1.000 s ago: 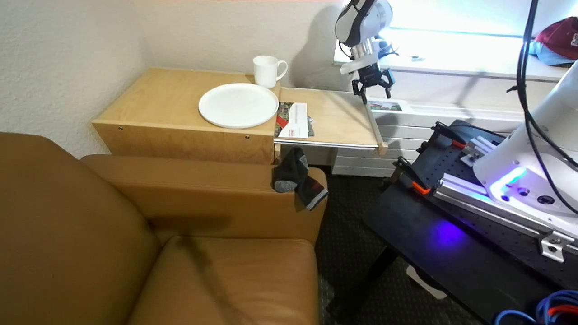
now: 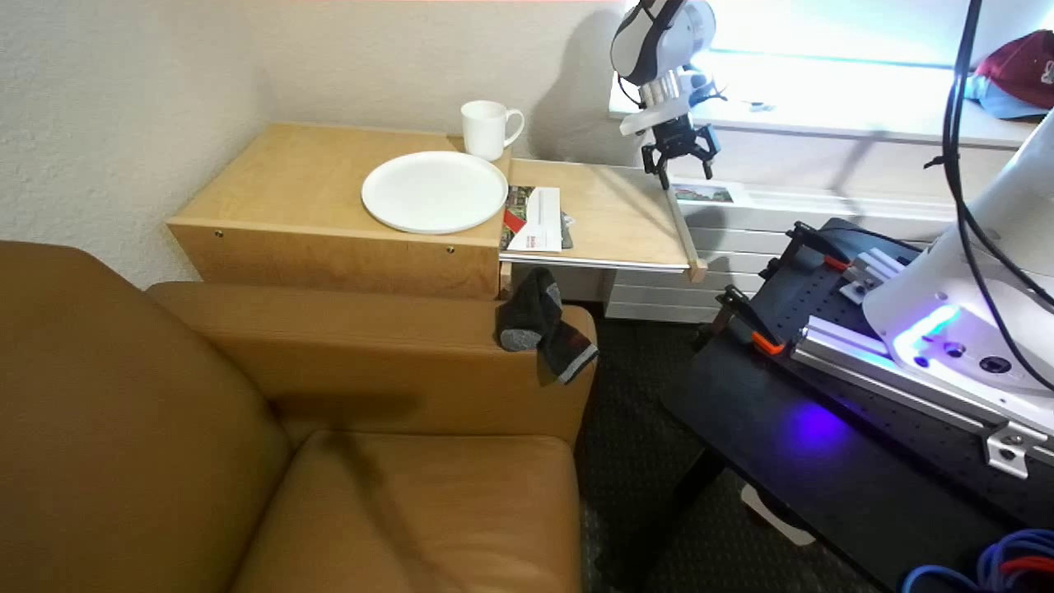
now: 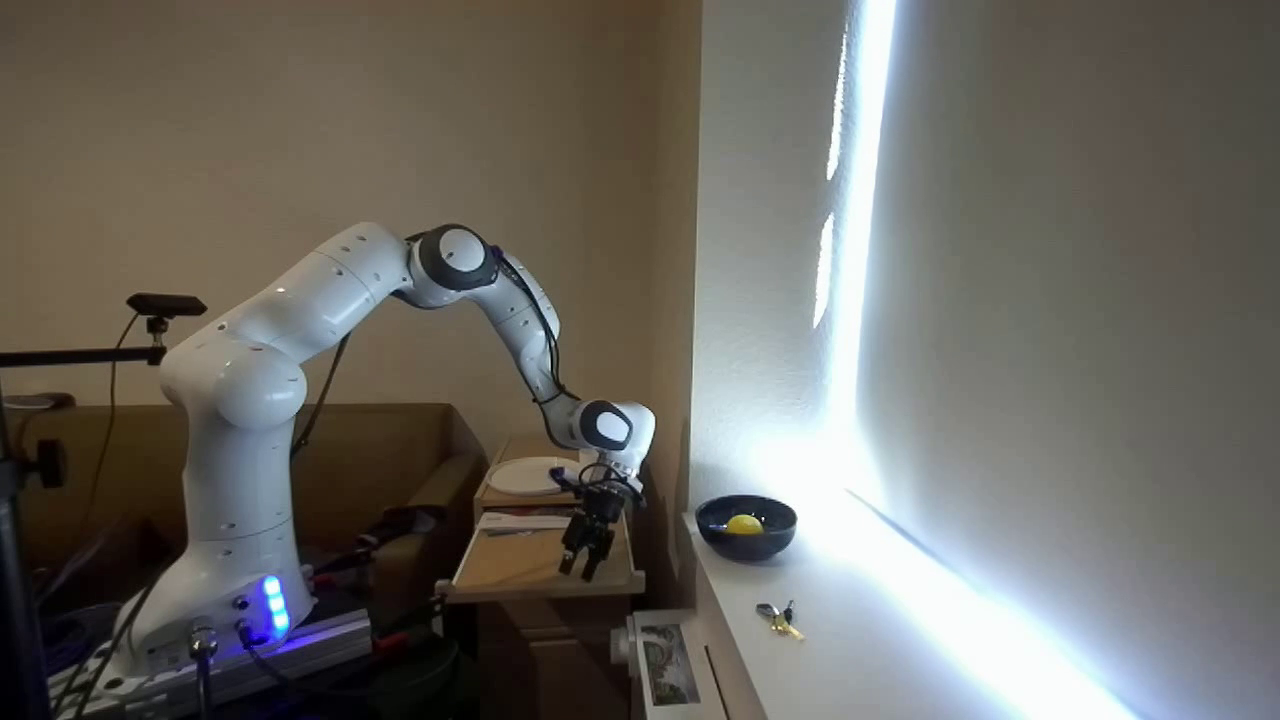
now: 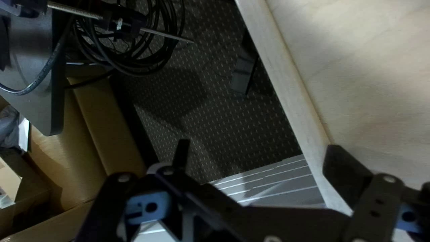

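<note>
My gripper (image 2: 686, 181) stands open over the outer edge of the pulled-out drawer (image 2: 617, 203), its fingers spread and nothing held between them. In the wrist view one finger (image 4: 344, 171) overlaps the drawer's pale front rail (image 4: 292, 94), while the other finger (image 4: 181, 155) appears over the dark floor; whether anything touches the rail cannot be made out. A few printed leaflets (image 2: 543, 219) lie at the drawer's inner end. On the wooden cabinet top sit a white plate (image 2: 435, 192) and a white mug (image 2: 484, 128). A dark grey sock (image 2: 533, 311) drapes over the sofa arm.
A dark bowl (image 3: 746, 546) with a yellow ball (image 3: 744, 524) inside rests on the windowsill, near some keys (image 3: 781, 618). The radiator (image 2: 726, 267) is just beyond the drawer's outer edge. The brown sofa (image 2: 445, 494) is empty on its seat.
</note>
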